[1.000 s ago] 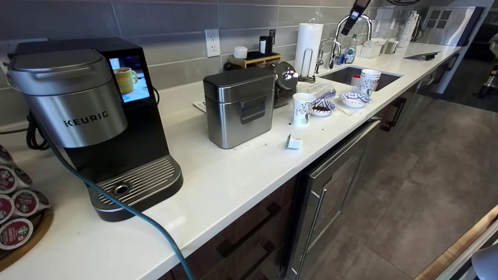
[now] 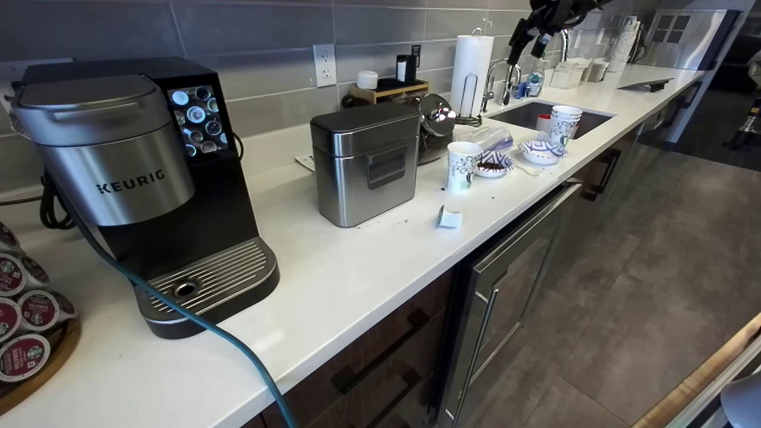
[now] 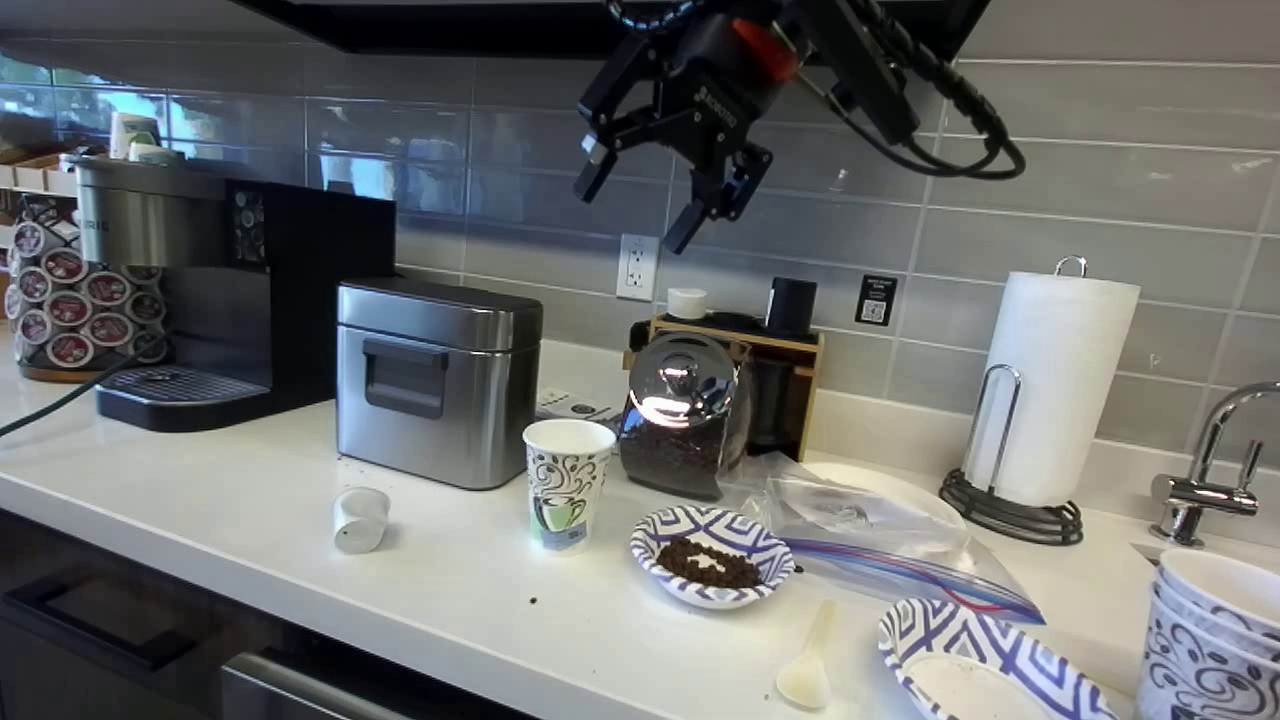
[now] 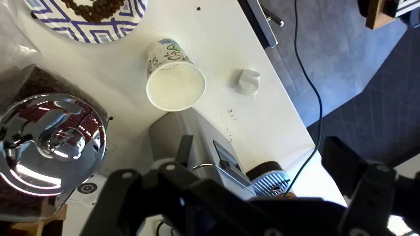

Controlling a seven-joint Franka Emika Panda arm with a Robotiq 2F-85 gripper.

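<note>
In exterior view 2 my gripper (image 3: 630, 216) hangs high above the counter, its fingers wide open and nothing between the fingers. Below it stands an upright patterned paper cup (image 3: 567, 480); seen from above in the wrist view, the same cup (image 4: 176, 87) looks pale inside. A small white pod (image 3: 361, 520) lies on its side left of the cup. To the cup's right, a patterned paper bowl (image 3: 673, 578) holds dark coffee beans (image 3: 696, 562). A brushed-metal box (image 3: 438, 382) with a closed lid sits behind and left of the cup.
A coffee maker (image 2: 114, 135) stands at one end, a cable (image 2: 214, 328) crossing the counter before it. Around the bowl are a bean jar (image 3: 680, 414), plastic bag (image 3: 864, 516), pale spoon (image 3: 806, 672) and second bowl (image 3: 960, 648). Bare counter lies along the front edge.
My arm reaches lower and more of the gripper shows in exterior view 1 than a second ago. The coffee maker's screen has switched pictures. The counter objects have stayed put.
</note>
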